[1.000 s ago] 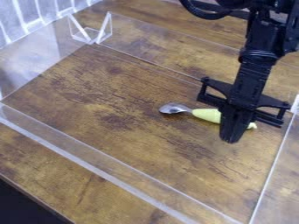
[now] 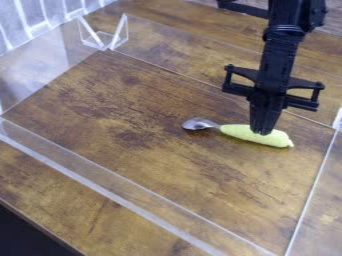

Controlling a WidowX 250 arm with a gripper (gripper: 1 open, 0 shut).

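Observation:
A spoon (image 2: 201, 124) with a pale yellow-green handle (image 2: 251, 134) lies flat on the wooden surface, bowl to the left. My black gripper (image 2: 263, 125) points down right over the handle, its tip at or just above it; whether they touch I cannot tell. The gripper looks shut, with nothing seen between its fingers.
Clear plastic walls (image 2: 127, 213) border the wooden work area (image 2: 107, 120). A small clear angled piece (image 2: 103, 35) stands at the back left. The area left of the spoon is bare.
My gripper has moved up in the view, after a shift to the left, and now sits over the handle instead of in front of it. The spoon looks unmoved.

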